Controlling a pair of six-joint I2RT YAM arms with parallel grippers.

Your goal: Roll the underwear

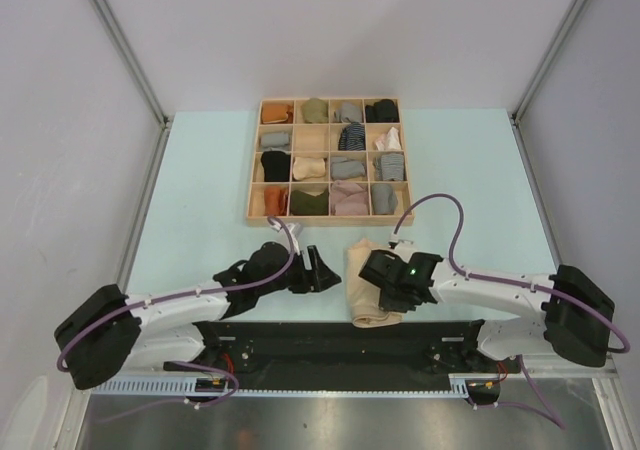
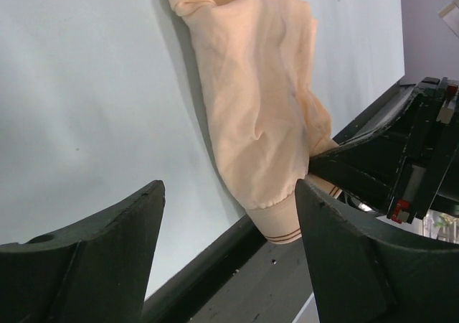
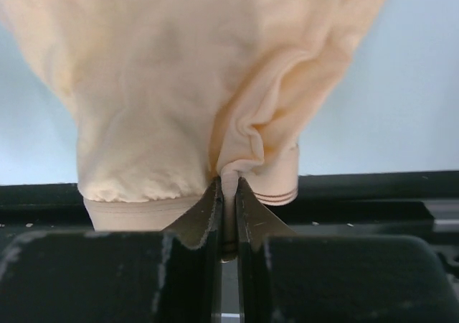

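Note:
The peach underwear [image 1: 360, 270] [image 2: 244, 93] [image 3: 158, 100] lies lengthwise near the table's front edge, its waistband end hanging at the edge. My right gripper [image 1: 390, 300] is shut on a gathered fold of it at that end. To the left, my left gripper [image 1: 318, 274] stands open above the bare table, beside the underwear, with nothing between its fingers.
A wooden divider box [image 1: 294, 137] with folded clothes in most compartments stands at the back centre. The pale blue table [image 1: 195, 200] is clear on both sides of it. A dark strip [image 1: 310, 338] runs along the front.

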